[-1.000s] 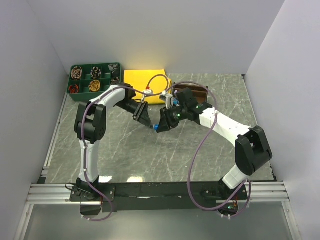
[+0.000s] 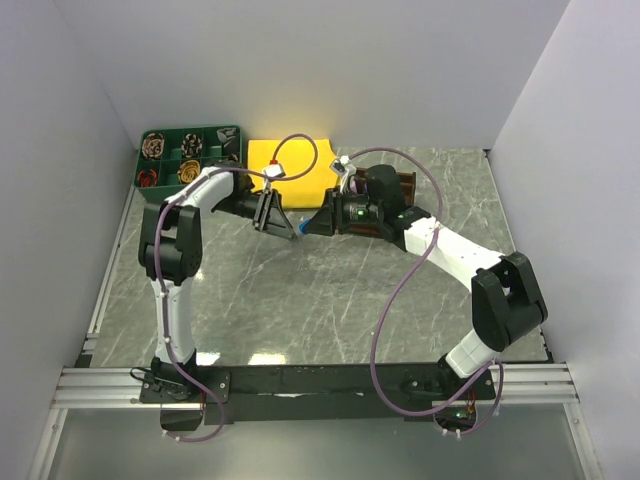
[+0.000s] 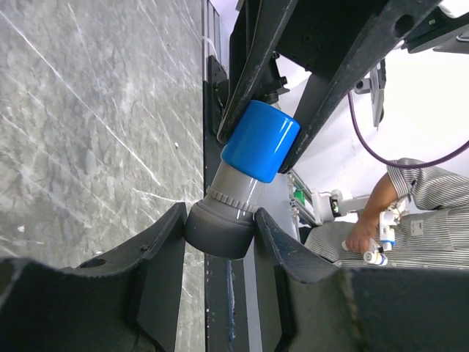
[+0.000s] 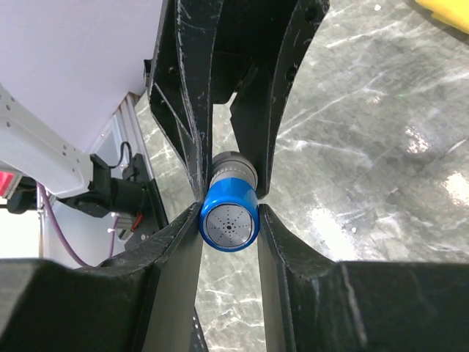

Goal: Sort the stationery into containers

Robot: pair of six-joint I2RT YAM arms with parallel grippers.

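A small tube with a blue end (image 3: 260, 143), a pale middle and a grey cap (image 3: 220, 227) spans the space between my two grippers. My left gripper is shut on the grey cap. On the blue part, my right gripper is shut, and the tube's dotted grey end face (image 4: 229, 225) points toward the right wrist camera. From above, both grippers meet tip to tip over the table, a bit of blue (image 2: 303, 227) showing between them. The brown compartment box (image 2: 407, 182) is mostly covered by the right arm.
A green divided organizer (image 2: 178, 130) with coiled and bundled items stands at the back left. Beside it lies a yellow board (image 2: 310, 152), partly under the left cable. The grey marble table (image 2: 290, 310) is clear in front. A seated person (image 3: 374, 216) appears beyond the table edge.
Both grippers have shifted together to the left and toward the back of the table, with the tube still between them. The right arm now covers more of the brown box.
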